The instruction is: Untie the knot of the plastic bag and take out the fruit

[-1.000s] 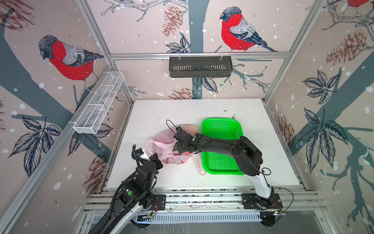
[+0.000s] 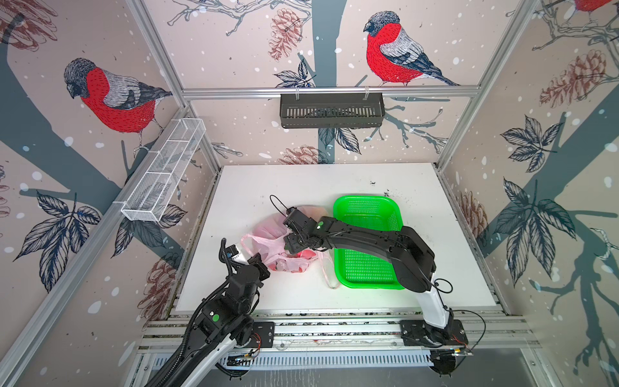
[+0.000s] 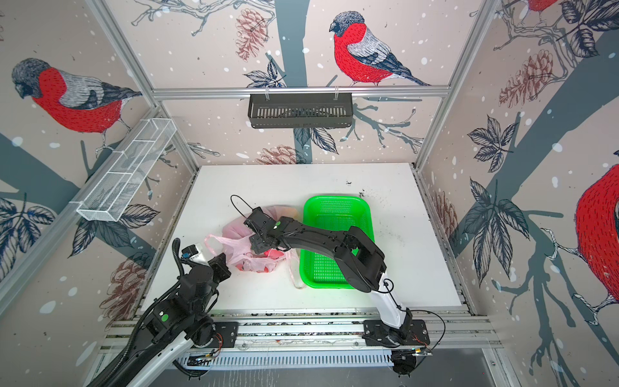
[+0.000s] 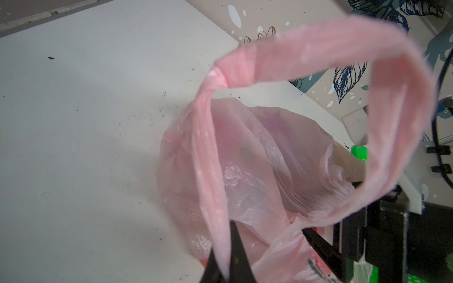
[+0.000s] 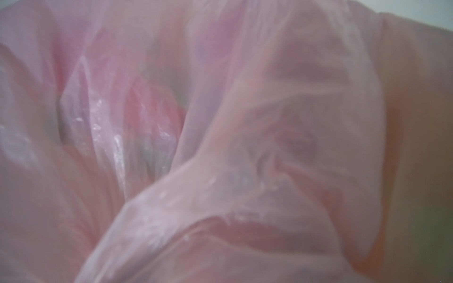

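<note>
The pink translucent plastic bag (image 2: 269, 233) lies left of centre on the table, its mouth side crumpled towards the front. Rounded reddish fruit shapes (image 5: 153, 110) show blurred through the film in the right wrist view. My left gripper is shut on one handle strip (image 4: 207, 155), which rises in a loop in front of its camera. My right gripper (image 2: 290, 246) reaches down into the bag's front part, open; its fingers (image 4: 325, 254) are partly hidden by the film. What lies between them cannot be seen, since film fills the right wrist view.
An empty green basket (image 2: 367, 282) stands right of the bag, under my right forearm. The other handle (image 2: 330, 274) trails on the table beside it. Free table lies behind, and at the far right. A wire rack (image 2: 161, 174) hangs at the left wall.
My right gripper has shifted slightly left, deeper over the bag. The bag's film around it has moved a little, and the trailing handle has shifted. The left arm has hardly moved.
</note>
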